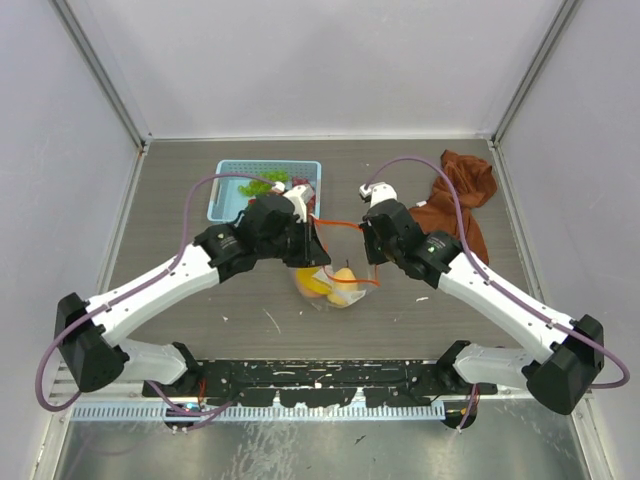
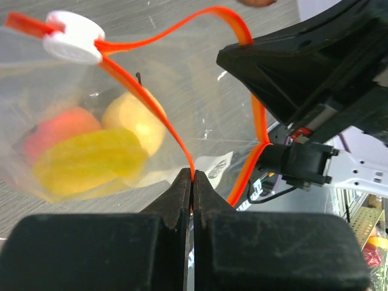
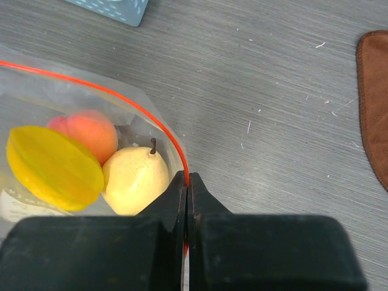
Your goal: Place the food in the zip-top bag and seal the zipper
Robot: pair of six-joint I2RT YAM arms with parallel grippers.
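Note:
Between my two grippers hangs the clear bag, its mouth spread and edged by an orange zipper strip point(image 1: 345, 280) with a white slider point(image 2: 74, 37). Inside lie a yellow mango-like fruit point(image 3: 56, 168), a peach point(image 3: 92, 134) and a pear point(image 3: 136, 180) with a dark stem. My left gripper is shut on the orange edge at one side of the mouth. At the opposite side my right gripper is shut on the rim, the orange strip running between its fingertips. From above, the arms hide parts of the bag.
Behind the left arm stands a blue basket point(image 1: 213, 205) with green grapes point(image 1: 262, 182) and other food. A crumpled brown cloth point(image 1: 455, 205) lies at the back right. Bare table point(image 1: 250, 320) stretches in front of the bag.

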